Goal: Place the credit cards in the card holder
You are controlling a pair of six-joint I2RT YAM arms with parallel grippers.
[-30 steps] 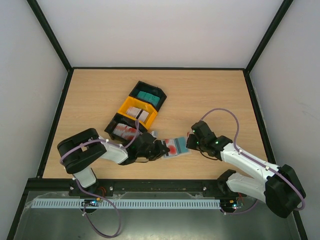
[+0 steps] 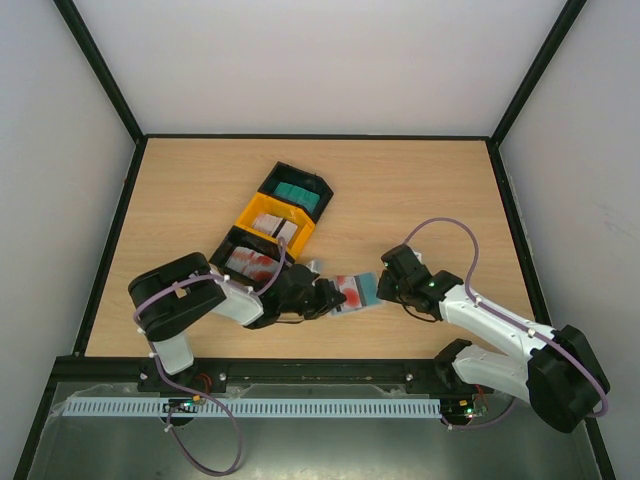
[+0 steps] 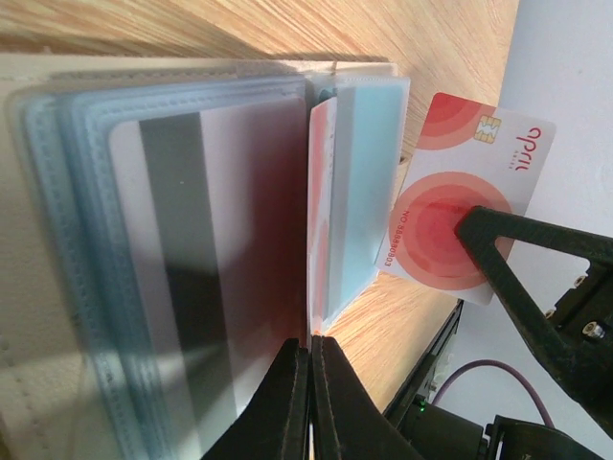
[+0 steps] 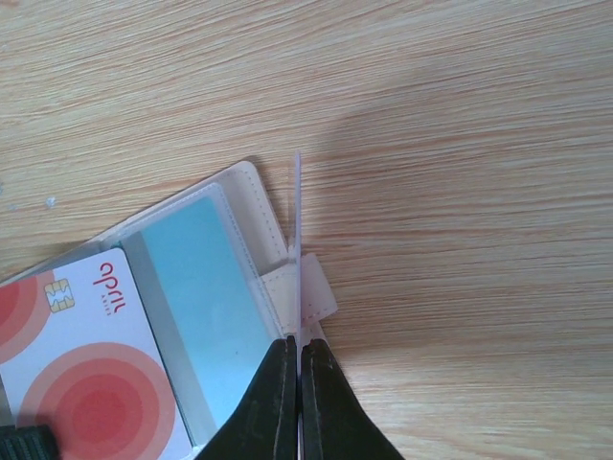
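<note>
The open card holder (image 4: 200, 303) has clear pockets with pale blue edges. In the right wrist view, a white and red credit card (image 4: 101, 383) lies on it, and beside that card is a light blue pocket. In the left wrist view, a pocket with a striped card (image 3: 177, 249) fills the left side, and my left gripper is shut at its right edge, by another card's edge (image 3: 319, 206). Whether anything thin is pinched there cannot be told. My right gripper is shut on a credit card (image 4: 298, 240), seen edge-on and upright beside the holder.
Black, yellow and black bins (image 2: 251, 216) stand in a diagonal row left of centre, holding green and red-white items. The nearest bin is close to the left arm. Bare table (image 2: 420, 180) lies behind and right of the holder.
The left arm has shifted slightly to the right since about a second ago, its gripper still over the holder's left part. The right arm has barely moved.
</note>
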